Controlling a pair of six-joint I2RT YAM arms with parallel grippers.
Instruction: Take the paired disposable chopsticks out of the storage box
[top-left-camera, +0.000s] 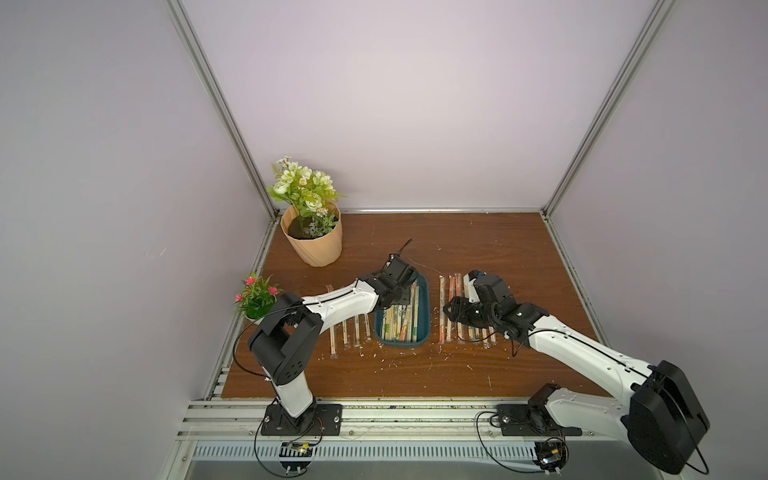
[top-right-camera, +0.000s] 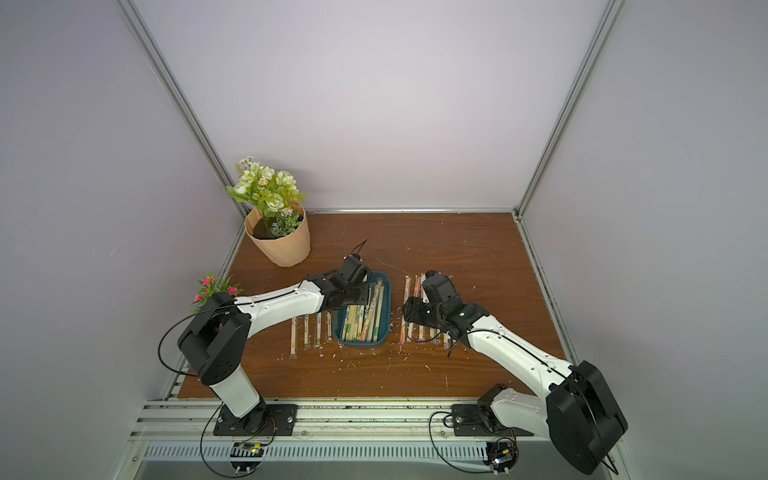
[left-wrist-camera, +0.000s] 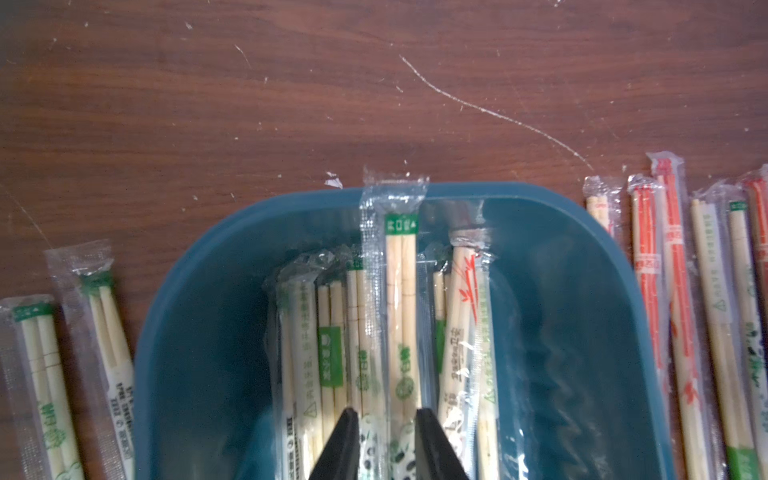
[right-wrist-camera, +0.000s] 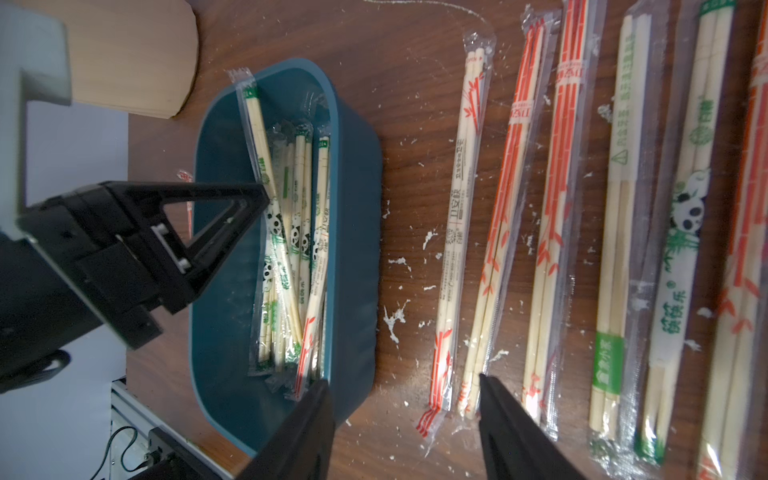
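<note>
A teal storage box (left-wrist-camera: 574, 336) holds several wrapped chopstick pairs. Between the fingers of my left gripper lies a panda-printed pair (left-wrist-camera: 402, 320), its top end resting over the box's back rim; whether the fingers touch it cannot be told. In the right wrist view the left gripper reaches into the box (right-wrist-camera: 352, 240) from the left. My right gripper stands open over the table right of the box, with nothing held.
Rows of wrapped pairs (right-wrist-camera: 456, 232) lie right of the box, and a few (left-wrist-camera: 44, 376) lie to its left. A large flowerpot (top-left-camera: 312, 248) stands at the back left, a small plant (top-left-camera: 257, 297) at the left edge.
</note>
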